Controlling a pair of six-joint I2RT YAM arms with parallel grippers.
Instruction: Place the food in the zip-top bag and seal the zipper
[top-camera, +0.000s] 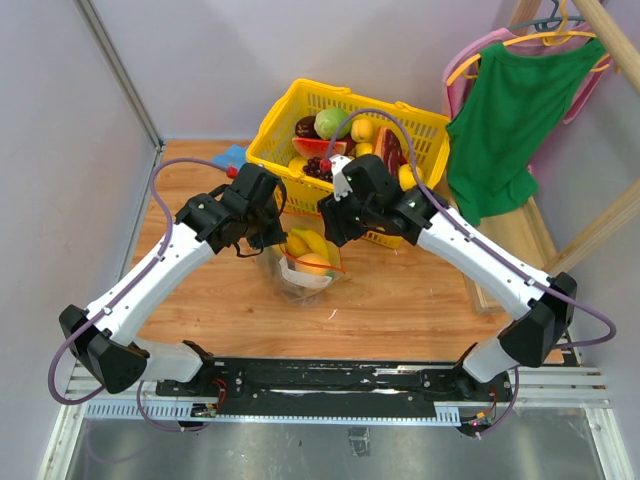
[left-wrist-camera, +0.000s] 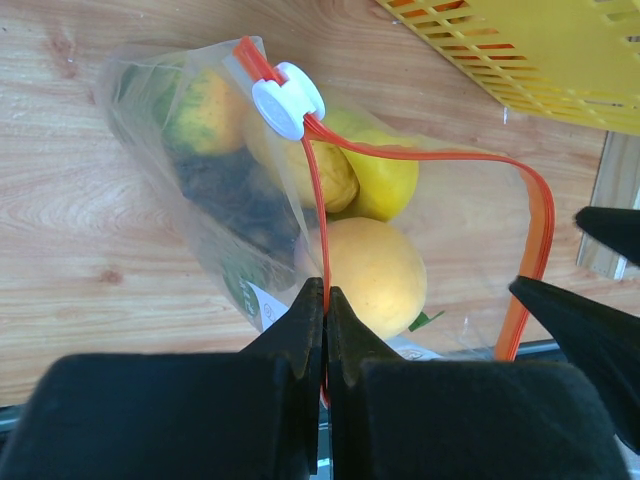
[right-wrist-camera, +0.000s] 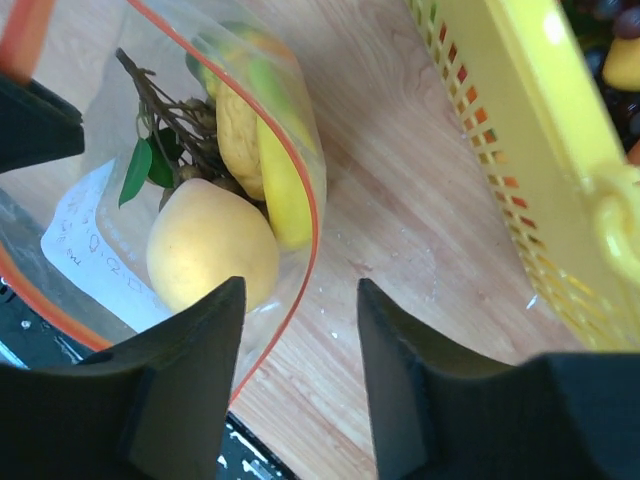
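Note:
The clear zip top bag (top-camera: 305, 280) lies on the table with its red-edged mouth spread. In it are a round peach-coloured fruit (left-wrist-camera: 375, 275), a yellow fruit (left-wrist-camera: 388, 180), a tan knobbly piece (right-wrist-camera: 238, 145) and dark stems with leaves (right-wrist-camera: 165, 120). My left gripper is shut on the red zipper edge, just below the white slider (left-wrist-camera: 287, 102). Beside the bag's opposite edge, my right gripper stands open. That red rim (right-wrist-camera: 308, 240) passes below its fingers in the right wrist view; nothing is gripped.
Behind the bag stands a yellow basket (top-camera: 285, 135) full of produce, close to my right gripper. A green top (top-camera: 515, 130) hangs on the rack at right. Table space is clear in front of the bag and on its left.

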